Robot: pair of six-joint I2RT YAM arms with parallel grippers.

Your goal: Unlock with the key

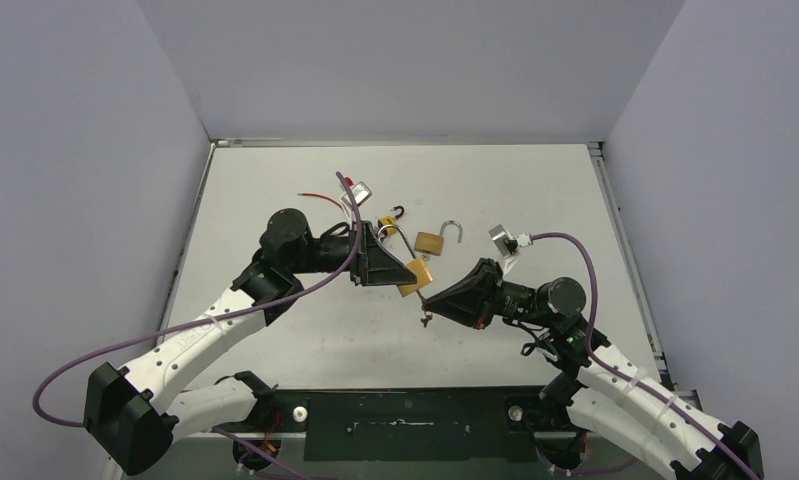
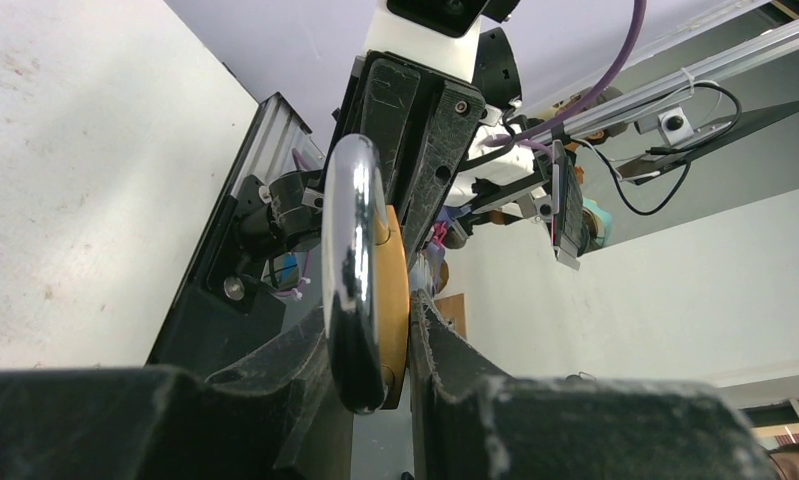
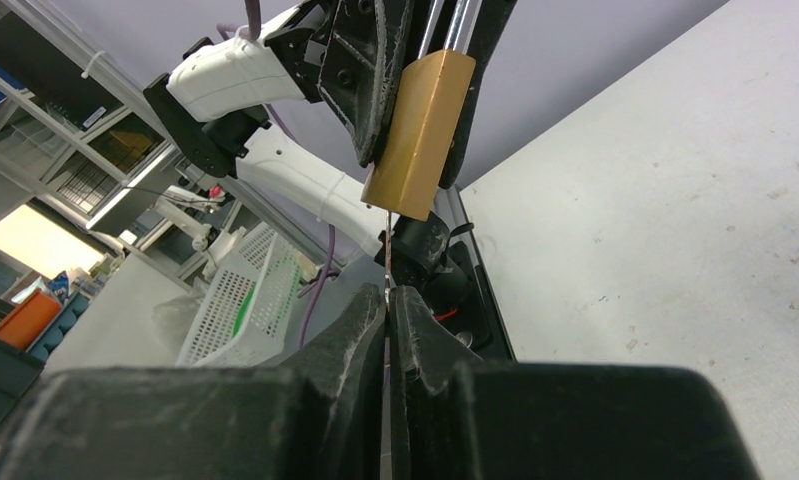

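Note:
A brass padlock (image 1: 415, 277) with a long silver shackle (image 2: 347, 270) is held above the table, my left gripper (image 1: 409, 276) shut on its body. From the right, my right gripper (image 1: 426, 303) is shut on a thin key (image 3: 388, 255). In the right wrist view the key's blade runs from my fingertips to the underside of the padlock's body (image 3: 422, 135) and meets it near one corner. How deep the blade sits in the keyway cannot be told. A small dark piece (image 1: 426, 320) hangs just below the right fingertips. Whether the shackle is latched does not show clearly.
On the table behind lie another brass padlock (image 1: 429, 243) with its shackle swung out, a small yellow lock (image 1: 387, 224), and a silver lock (image 1: 357, 194) near a red wire (image 1: 320, 197). The table's front (image 1: 375, 350) and right part are bare.

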